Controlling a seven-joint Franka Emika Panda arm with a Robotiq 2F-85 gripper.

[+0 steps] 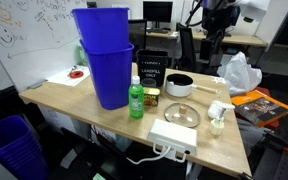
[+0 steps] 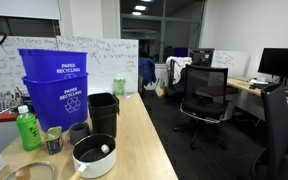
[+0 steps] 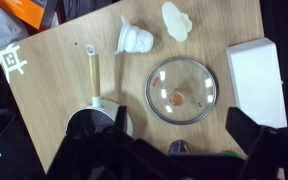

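High above the table, my gripper stands open with nothing between its fingers; in the wrist view its dark fingers are spread wide at the bottom. A white pot with a wooden handle rests on the wood. Something small and white shows inside the pot. Beside the pot lies a round glass lid, flat on the table. Two small white items, a cup-like one and a rounded one, sit near the table edge.
Stacked blue recycling bins, a green bottle, a can and a black bin stand around the pot. A white box-like device lies at the front edge. Bare wood stretches right of the pot.
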